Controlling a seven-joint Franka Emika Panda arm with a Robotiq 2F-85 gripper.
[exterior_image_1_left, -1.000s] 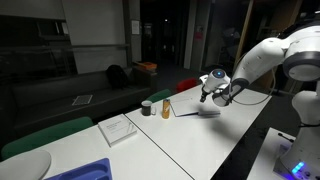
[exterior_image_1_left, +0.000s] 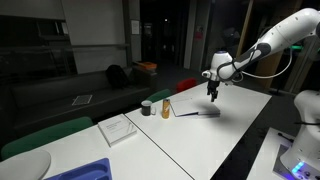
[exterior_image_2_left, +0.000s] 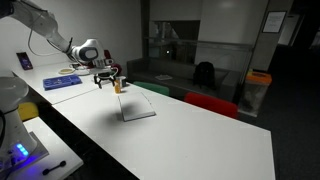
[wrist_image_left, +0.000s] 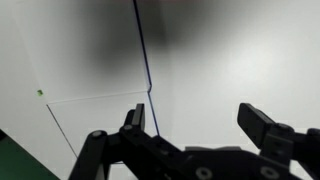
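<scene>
My gripper is open in the wrist view, its two dark fingers wide apart with nothing between them. Beneath it lies the bare white tabletop and, at the left of the wrist view, a white flat board (wrist_image_left: 85, 55) with a dark blue edge line, apart from the fingers. From exterior view 1, the gripper (exterior_image_1_left: 212, 97) hangs above the right part of the white table, over bare table beside the flat board (exterior_image_1_left: 198, 111). The same kind of flat board (exterior_image_2_left: 137, 107) rests mid-table in exterior view 2, where the gripper is too small to judge.
An orange bottle (exterior_image_1_left: 165, 107) and a dark mug (exterior_image_1_left: 146, 107) stand near the table's back edge. To the left are a white flat box (exterior_image_1_left: 118, 130), a blue tray (exterior_image_1_left: 80, 171) and a white round plate (exterior_image_1_left: 25, 165). The front middle of the table is clear.
The arm and gripper have moved to the right in exterior view 1. The objects on the table have not moved.
</scene>
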